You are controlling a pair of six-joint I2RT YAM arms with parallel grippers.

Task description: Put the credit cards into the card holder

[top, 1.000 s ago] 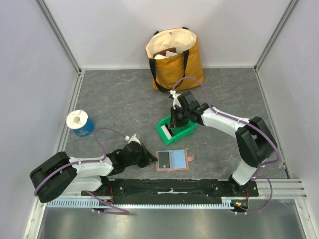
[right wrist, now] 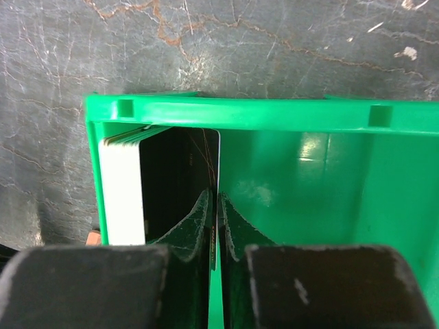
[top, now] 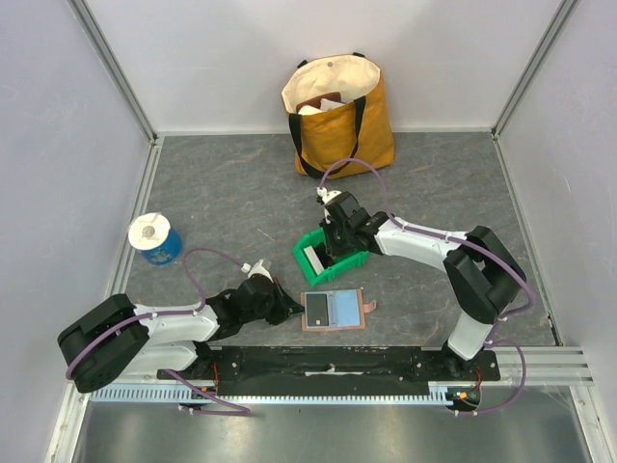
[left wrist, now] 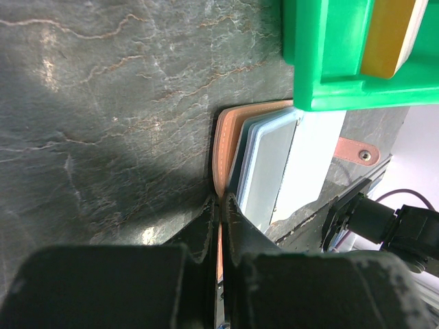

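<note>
My left gripper is shut at the edge of the tan leather card holder [left wrist: 230,137], which lies open on the table with grey and pale sleeves; whether any of it is between the fingers is unclear. In the green tray [right wrist: 315,113], a stack of cards [right wrist: 120,185] stands along one side, white-edged with a black card [right wrist: 171,171] facing inward. My right gripper is shut on that black card's edge, as far as the right wrist view shows.
A yellow tote bag [top: 342,135] stands at the back, and a blue-and-white roll [top: 159,246] at the left. Bare table surrounds the tray on the left and right.
My right gripper and arm have moved left and slightly toward the front, over the tray. The left arm has not visibly moved.
</note>
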